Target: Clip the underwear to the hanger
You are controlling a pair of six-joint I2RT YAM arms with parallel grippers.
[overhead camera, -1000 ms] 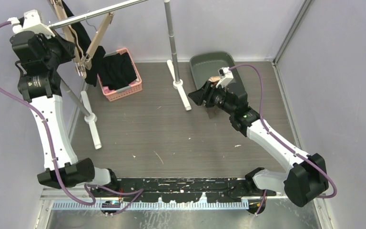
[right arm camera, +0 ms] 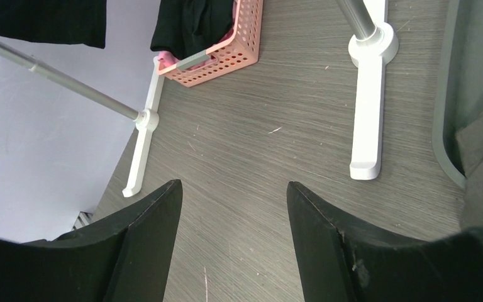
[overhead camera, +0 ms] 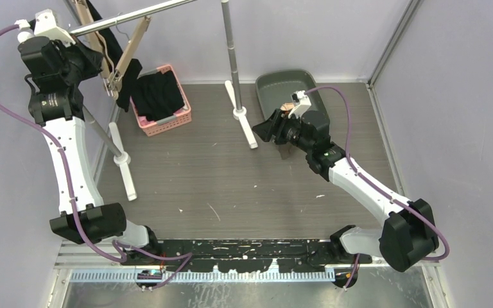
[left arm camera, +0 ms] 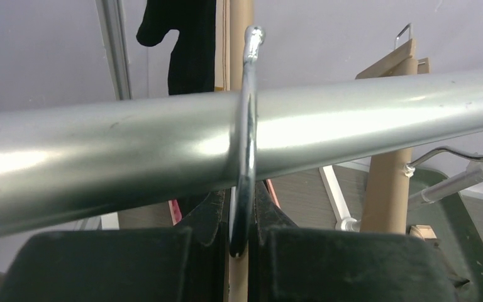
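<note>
My left gripper is up at the silver rail (left arm camera: 377, 113), shut on a metal hanger hook (left arm camera: 246, 145) that crosses over the rail. Below the rail, wooden hangers (overhead camera: 131, 51) hang, with black garments (left arm camera: 192, 60) among them. My right gripper (overhead camera: 269, 128) stands open over the floor by the grey tray (overhead camera: 263, 90); nothing shows between its fingers in the right wrist view.
A pink basket (overhead camera: 164, 128) holding black cloth stands at the back left. White stand feet (right arm camera: 368, 126) rest on the floor. The grey tray holds dark cloth and a light wooden piece. The central floor is clear.
My left arm has shifted slightly up and right along the rail, the hangers moving a little with it. The right arm has moved very slightly.
</note>
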